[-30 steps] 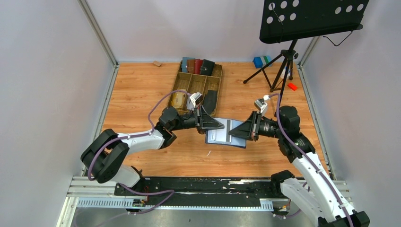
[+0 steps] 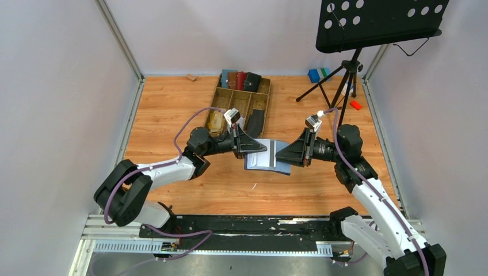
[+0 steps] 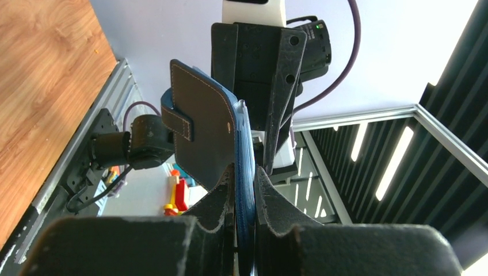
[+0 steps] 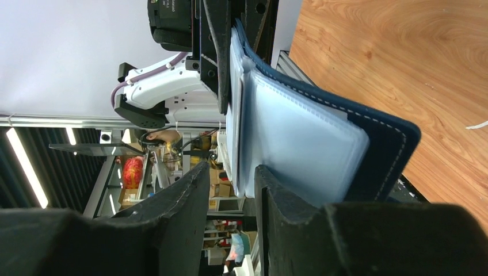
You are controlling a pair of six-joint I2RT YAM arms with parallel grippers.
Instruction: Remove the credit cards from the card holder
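Observation:
The open card holder (image 2: 283,168) has a blue inside with pale translucent sleeves; its brown outer face (image 3: 201,118) shows in the left wrist view. It hangs between the arms, with my left gripper shut on it. From the opposite side comes my right gripper, its fingers open. One right fingertip (image 4: 262,178) lies in front of the sleeves, while the lower edge of another sleeve ends above the gap. Whether either finger touches the sleeves I cannot tell. No card shows clearly apart from the sleeves.
A wooden divided box (image 2: 240,98) behind the left arm holds several wallets. At the back right, a black music stand (image 2: 351,66) rises beside a blue item (image 2: 318,75) and a red item (image 2: 356,106). The table's front middle is largely clear.
My left gripper and the holder have shifted slightly left since a second ago.

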